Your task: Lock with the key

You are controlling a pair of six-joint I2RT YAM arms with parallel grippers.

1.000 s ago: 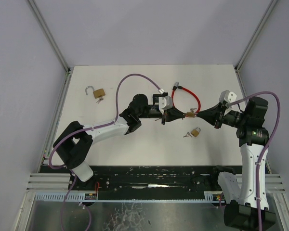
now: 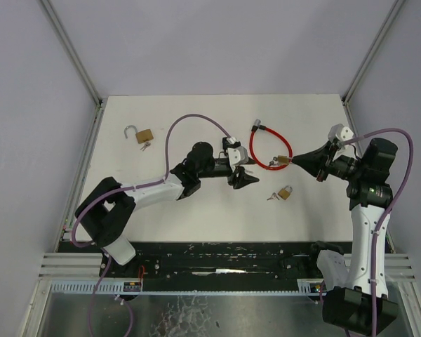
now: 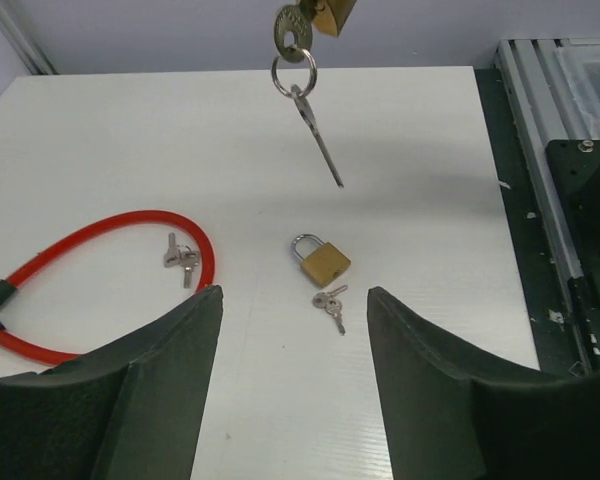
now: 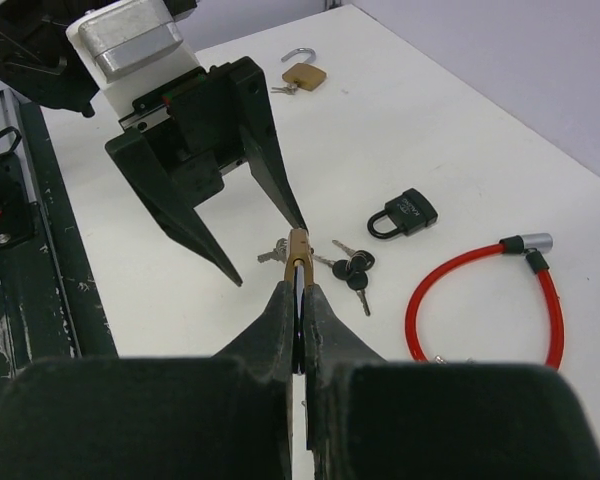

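Note:
My right gripper (image 2: 295, 161) is shut on a small brass padlock (image 2: 284, 160), held above the table; the padlock's shackle is hidden between the fingers. A round-headed key (image 3: 293, 32) sits against the padlock body at the top of the left wrist view, seemingly in its keyway. From its ring (image 3: 295, 72) a second key (image 3: 317, 132) dangles freely. Just left of the padlock, my left gripper (image 2: 255, 171) has its fingers (image 4: 270, 165) spread, with nothing between them and apart from the keys.
Another brass padlock (image 2: 285, 192) lies on the table beside its keys (image 2: 273, 196). Nearby are a red cable lock (image 2: 255, 140) and a black padlock (image 4: 410, 212) with keys (image 4: 355, 268). Far left lies an open brass padlock (image 2: 145, 136). The front of the table is clear.
The left gripper was shut at the key by the padlock; it has opened and drawn back leftward. The right gripper has shifted slightly with the padlock still in it.

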